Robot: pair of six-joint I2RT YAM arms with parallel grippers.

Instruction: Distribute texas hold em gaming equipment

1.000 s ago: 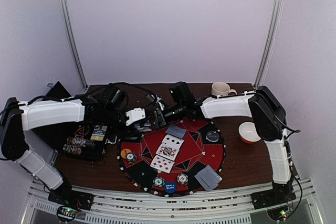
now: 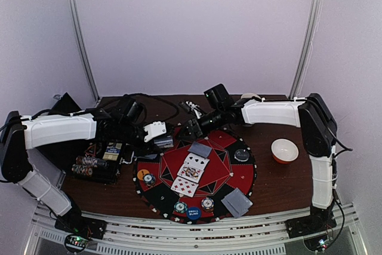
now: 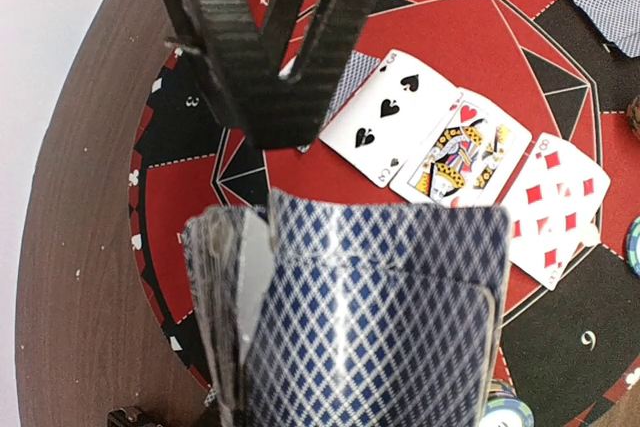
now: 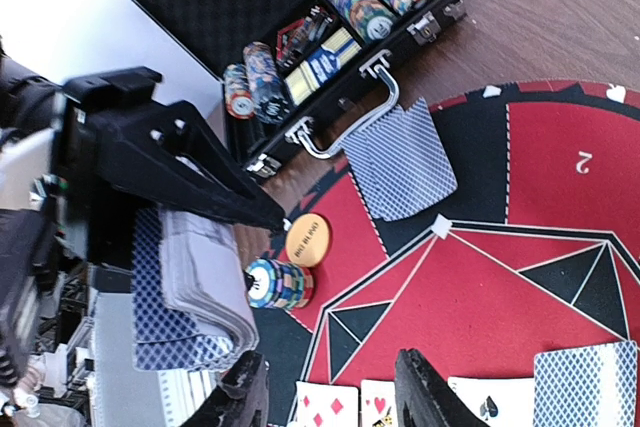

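My left gripper [image 2: 160, 141] is shut on a blue-backed card deck [image 3: 370, 327], held above the left part of the red poker mat [image 2: 233, 174]. Just to its right, my right gripper [image 2: 190, 128] stands part open, no card visible between its fingertips. Three face-up cards lie mid-mat: three of spades [image 3: 385, 117], queen [image 3: 460, 157], eight of diamonds [image 3: 555, 212]. Face-down cards lie behind them [image 2: 200, 148], at front right [image 2: 237, 202] and at left [image 4: 400, 162], near the big blind button [image 4: 308, 239]. The small blind button [image 2: 193, 212] is at the front.
An open chip case [image 2: 95, 170] stands left of the mat. Chip stacks [image 2: 208, 203] sit on the mat. A white bowl [image 2: 284, 150] is on the bare table at right; a cup [image 2: 250, 95] at the back is mostly behind the right arm.
My right gripper has moved rightward, away from the deck in my left gripper. The left arm has hardly moved.
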